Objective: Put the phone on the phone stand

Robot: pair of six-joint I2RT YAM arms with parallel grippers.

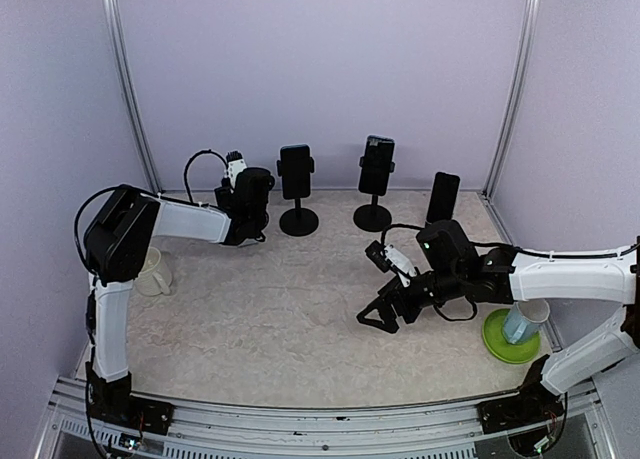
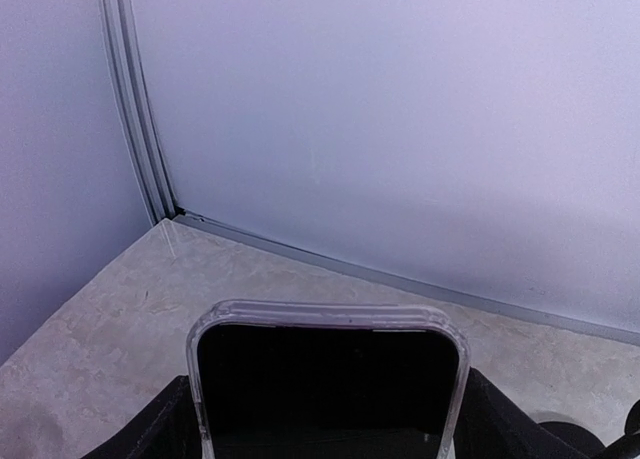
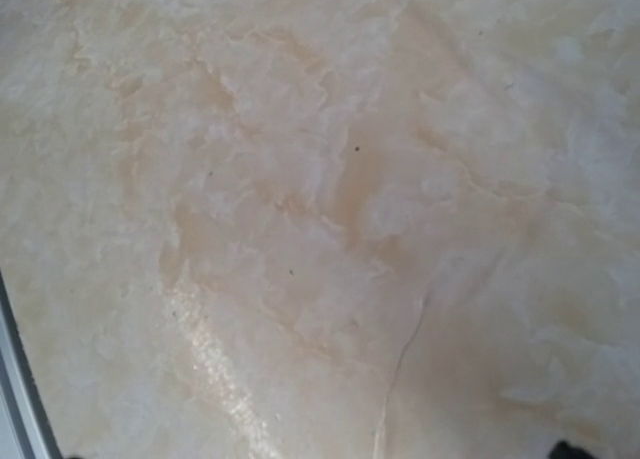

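Observation:
In the left wrist view a phone (image 2: 325, 389) in a clear case fills the bottom centre, with my left gripper shut on it. In the top view that gripper (image 1: 245, 214) is at the back left, the phone mostly hidden behind it. Black stands stand at the back: one (image 1: 298, 219) left of centre and one (image 1: 372, 217) right of centre, both holding upright dark devices, and a dark upright slab (image 1: 443, 197) further right. My right gripper (image 1: 375, 314) is open over the right middle of the table, nothing between its fingers.
A white mug (image 1: 150, 271) stands at the left, partly behind the left arm. A cup (image 1: 524, 321) sits on a green plate (image 1: 495, 339) at the right. The middle of the table (image 1: 260, 319) is clear, with walls on three sides.

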